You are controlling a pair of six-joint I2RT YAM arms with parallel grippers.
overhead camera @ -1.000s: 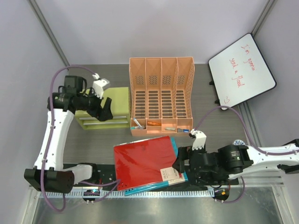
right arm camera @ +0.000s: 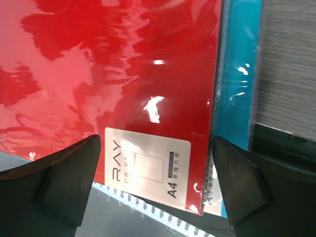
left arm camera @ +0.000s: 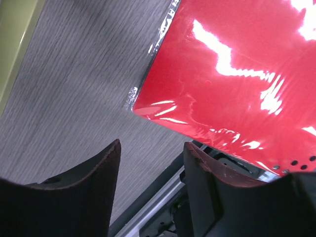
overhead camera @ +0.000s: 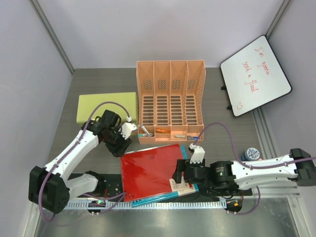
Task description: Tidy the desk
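A red A4 folder (overhead camera: 148, 173), over a blue one (right arm camera: 239, 74), lies on the desk's front, the red folder with a white "RAY A4" label (right arm camera: 147, 163). My left gripper (overhead camera: 118, 147) hangs at the folders' upper left corner, its fingers apart with nothing between them in the left wrist view. My right gripper (overhead camera: 181, 174) is open over the folders' right end, fingers around the label and right edge in the right wrist view.
An orange organizer (overhead camera: 170, 108) with pens stands behind the folders, a green box (overhead camera: 94, 103) left of it. A whiteboard (overhead camera: 254, 74) leans at the back right; a round can (overhead camera: 251, 154) stands on the right.
My left gripper has come down and forward from the green box to the folders' corner. My right gripper has moved slightly left and down over the folders.
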